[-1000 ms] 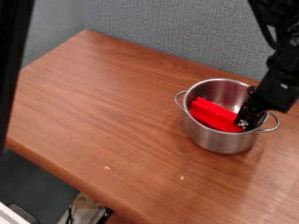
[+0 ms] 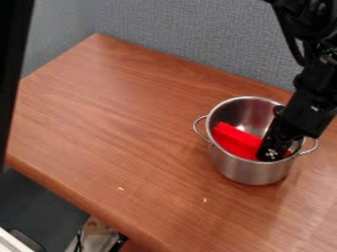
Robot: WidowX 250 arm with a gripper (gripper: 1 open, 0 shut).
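Observation:
A steel pot (image 2: 243, 172) with two side handles stands on the wooden table at the right. In it lies a red object (image 2: 237, 140). My black gripper (image 2: 274, 150) reaches down from the upper right into the pot at the right end of the red object. Its fingertips are partly hidden, and whether they close on the object is hard to see.
The table (image 2: 112, 123) is clear to the left of the pot. A grey partition (image 2: 184, 30) runs along the back. The table's left edge drops to a dark floor with cables at the lower left.
The gripper has gone lower into the pot over the last second. The pot has shifted slightly, and the red object in it has moved a little with it.

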